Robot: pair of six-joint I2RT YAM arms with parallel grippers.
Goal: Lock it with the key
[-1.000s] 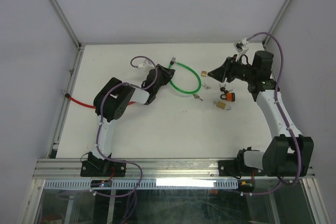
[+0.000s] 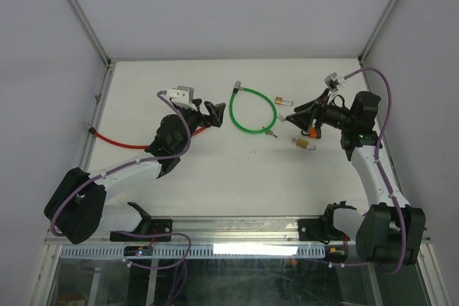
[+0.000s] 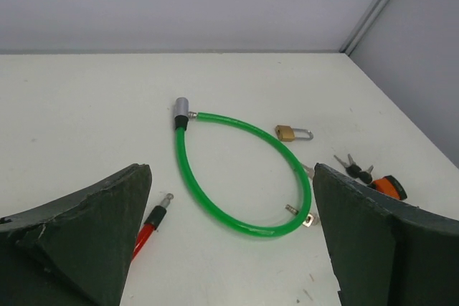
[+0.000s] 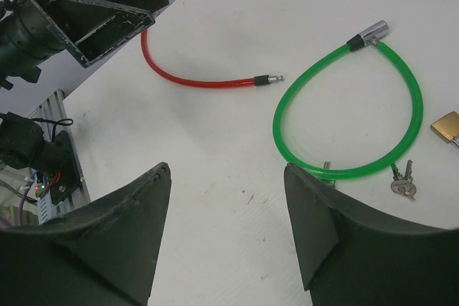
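Observation:
A green cable lock [image 2: 252, 132] lies in a loop at the table's centre, its silver lock head [image 3: 181, 109] at the back end. Small silver keys [image 4: 404, 184] lie by the loop's near right side. A brass padlock [image 2: 280, 101] is at the back right, a larger padlock [image 2: 303, 144] farther forward. My left gripper [image 2: 214, 114] is open and raised, left of the loop, nothing between its fingers. My right gripper [image 2: 303, 117] hangs open right of the loop, also empty.
A red cable [image 4: 193, 82] lies at left, partly under my left arm. An orange-black lock [image 3: 389, 188] and black-headed keys [image 3: 353, 169] are at right. The front middle of the table is clear.
My left arm has drawn back leftward and toward the front from over the green loop. The right arm shifted slightly toward the front earlier. The green loop has moved slightly.

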